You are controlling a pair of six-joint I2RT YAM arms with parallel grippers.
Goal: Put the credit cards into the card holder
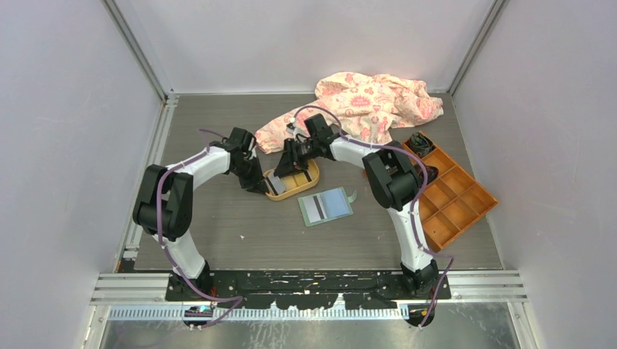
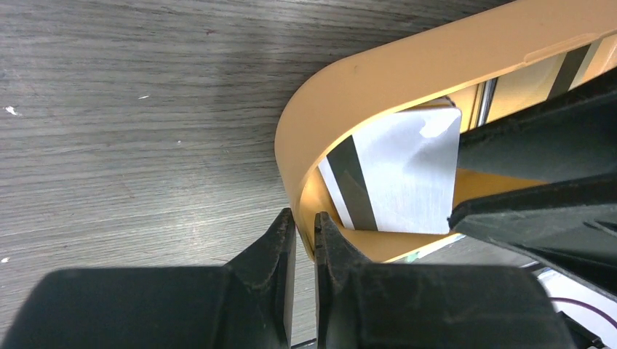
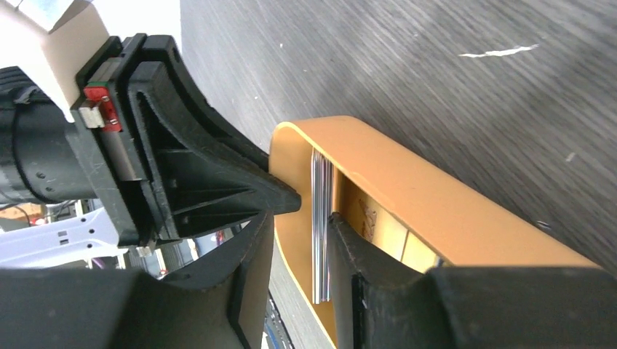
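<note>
A tan oval holder (image 2: 378, 73) stands on the table in all three views. My left gripper is shut on its wall at the left end. Inside lies a stack of cards (image 3: 321, 240), seen edge-on in the right wrist view; its white face card carries a black stripe. My right gripper straddles the stack, its tips apart. The stack sits close by the right finger (image 3: 349, 254), and a strip of tan shows toward the other. Firm contact on both sides cannot be made out. A green-edged card holder (image 1: 325, 206) lies open in front.
A wooden compartment tray (image 1: 458, 196) is at the right, with dark items in its far compartments. Crumpled floral cloth (image 1: 364, 102) lies behind the arms. The table's front left is clear.
</note>
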